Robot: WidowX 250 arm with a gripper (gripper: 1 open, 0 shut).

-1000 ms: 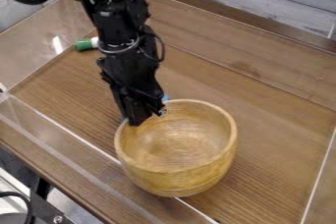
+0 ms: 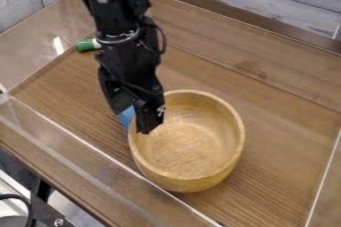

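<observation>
My black gripper (image 2: 131,112) hangs over the left rim of a round wooden bowl (image 2: 186,151), pointing down; its fingers stand open. A small blue object (image 2: 124,117) sits beside the bowl's left rim, partly hidden behind the gripper. The bowl looks empty.
A small green object (image 2: 87,45) with a white end lies at the back left, behind the arm. The wooden table (image 2: 253,82) is otherwise clear to the right and back, bordered by white panels along the back and left.
Over the last second the bowl has shifted slightly to the right, and the gripper's fingers have moved about over its left rim beside the blue object.
</observation>
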